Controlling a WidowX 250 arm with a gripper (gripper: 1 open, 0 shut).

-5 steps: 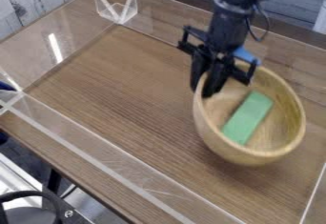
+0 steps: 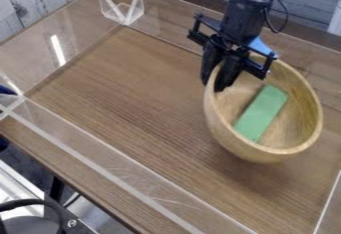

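My gripper is shut on the near left rim of a tan bowl at the right of the camera view, holding it tilted. Inside the bowl lies a green block. A blue object shows behind the gripper, partly hidden by it.
The wooden table is mostly clear on the left and in front. A clear angular object stands at the back left. A black curved object sits at the bottom left corner, beyond the table's edge.
The gripper and bowl have shifted over the last second, with the bowl now slightly higher in view than a second ago. The green block remains inside it.
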